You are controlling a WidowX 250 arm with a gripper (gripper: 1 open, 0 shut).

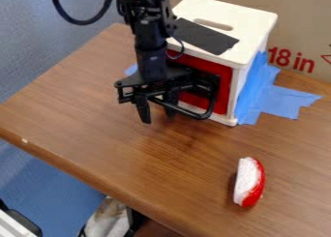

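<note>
My black gripper (157, 113) hangs low over the wooden table, in front of the red front (224, 78) of a white box (241, 24) with a dark panel on its top. The gripper's fingers point down and look apart, with nothing visible between them; part of the box front is hidden behind it. A red-and-white soft object (247, 183) lies alone on the table at the lower right.
The wooden table (104, 154) is clear at the left and middle. Blue tape (276, 98) lies beside and around the box. A cardboard panel (300, 43) stands behind it. The table's edge drops off at the lower left.
</note>
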